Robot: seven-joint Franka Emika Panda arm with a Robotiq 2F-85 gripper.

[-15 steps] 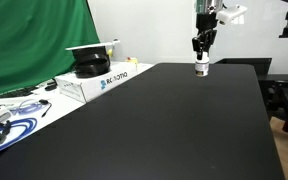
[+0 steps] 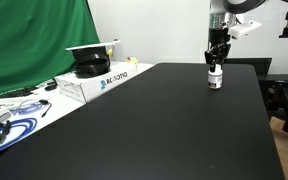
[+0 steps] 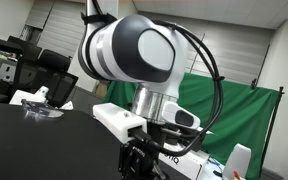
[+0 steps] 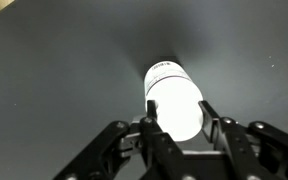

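A white bottle with a white lid and small printing (image 2: 215, 77) is upright near the far right part of the black table. My gripper (image 2: 216, 65) is above it, shut on its top. From above, in the wrist view, the round white lid of the bottle (image 4: 177, 108) sits between the dark fingers. Whether the bottle's base touches the table or hangs just over it, I cannot tell. The second exterior view has the white wrist and the dark gripper (image 3: 142, 163) at the lower edge; no bottle shows there.
The black table (image 2: 134, 125) is wide and bare in the middle. Along its left side stand a white box (image 2: 99, 82) with a black item on top and a clutter of blue cable (image 2: 19, 128). A dark chair (image 3: 46, 75) is beyond the table.
Over the last second the bottle and my gripper have moved together to the right and nearer to the first exterior camera. The grip on the bottle looks unchanged.
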